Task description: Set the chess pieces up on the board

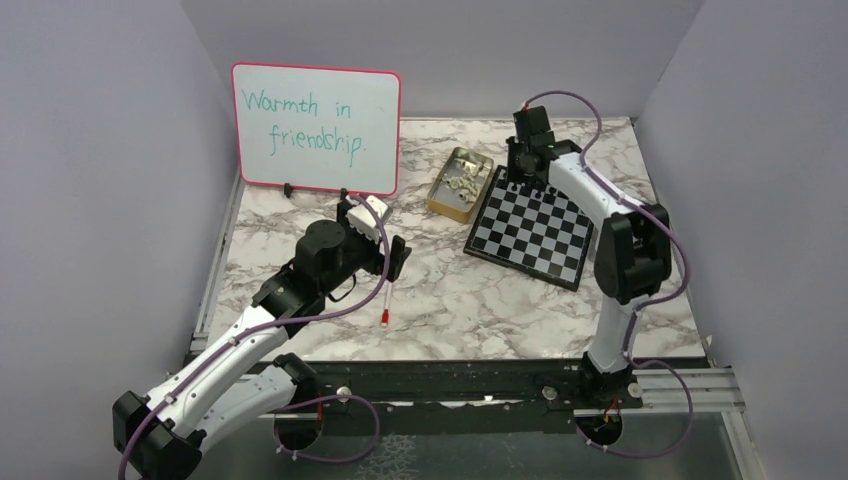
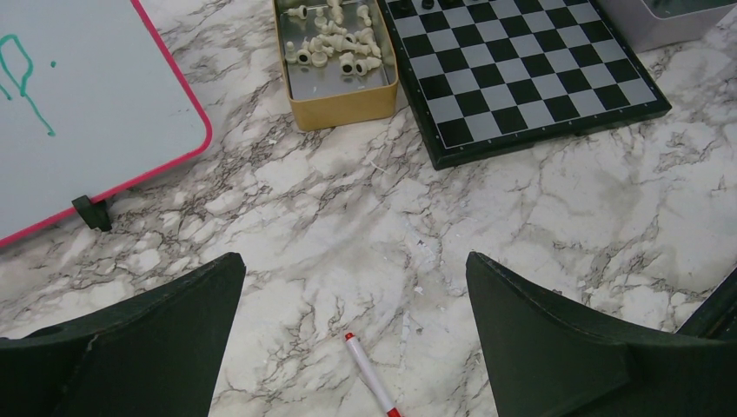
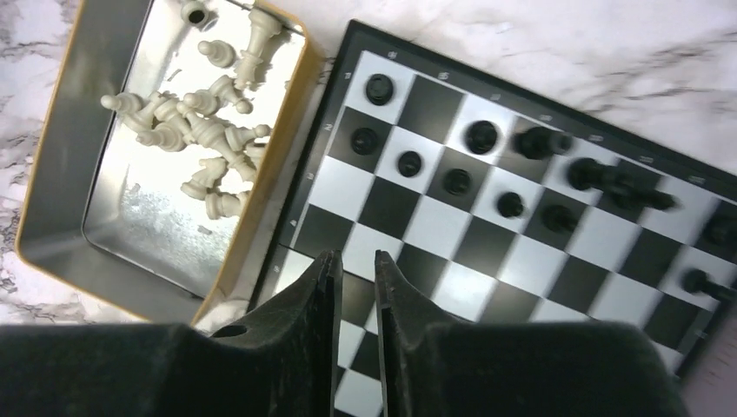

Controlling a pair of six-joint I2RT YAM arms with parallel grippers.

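The chessboard [image 1: 530, 240] lies at the right of the table. In the right wrist view, black pieces such as a pawn [image 3: 362, 141] and a rook [image 3: 379, 89] stand along its far rows; taller ones on the right are blurred. White pieces [image 3: 209, 130] lie jumbled in a metal box [image 1: 438, 200] beside the board's left edge. My right gripper is over the board's upper left, fingertips a narrow gap apart with no piece visible between them. My left gripper stands open over marble, left of the board.
A whiteboard [image 1: 315, 110] with green writing stands at the back left. A red-capped marker [image 2: 372, 373] lies under my left gripper. A grey container [image 2: 660, 26] sits at the board's right. The front middle table is mostly clear.
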